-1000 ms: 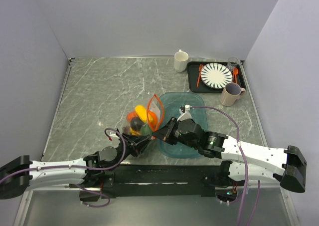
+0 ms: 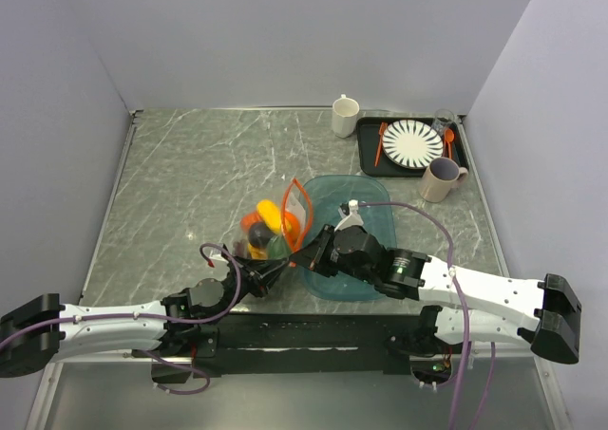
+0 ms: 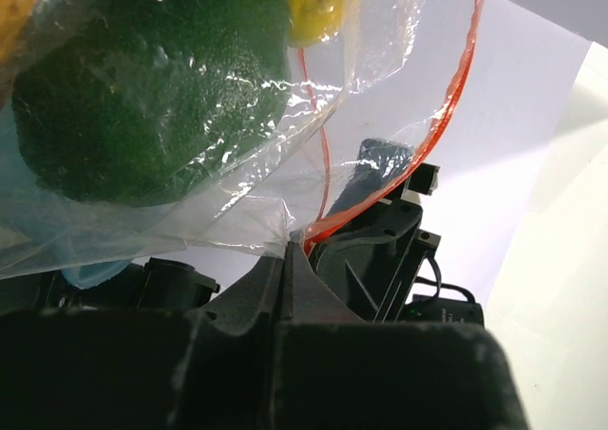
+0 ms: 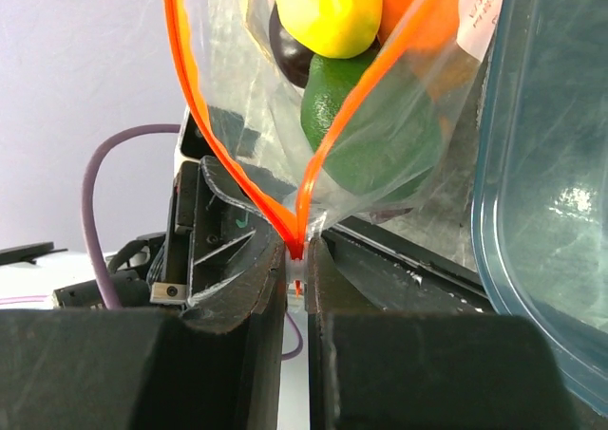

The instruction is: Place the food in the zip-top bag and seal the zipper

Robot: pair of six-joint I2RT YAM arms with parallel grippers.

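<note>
The clear zip bag with an orange zipper holds colourful food: a yellow item, an orange one, a dark round one and a green one. My right gripper is shut on the corner where the zipper strips meet. The zipper gapes above it in a loop. My left gripper is shut at the bag's lower edge near that corner, the thin plastic reaching its fingertips. In the top view the two grippers are close together at the front of the bag.
A teal mat or tray lies right of the bag. At the back stand a white mug and a black tray with plate and cutlery; a beige mug stands at right. The counter's left side is clear.
The right arm has shifted very slightly; otherwise the bag, food and both grippers look almost unchanged.
</note>
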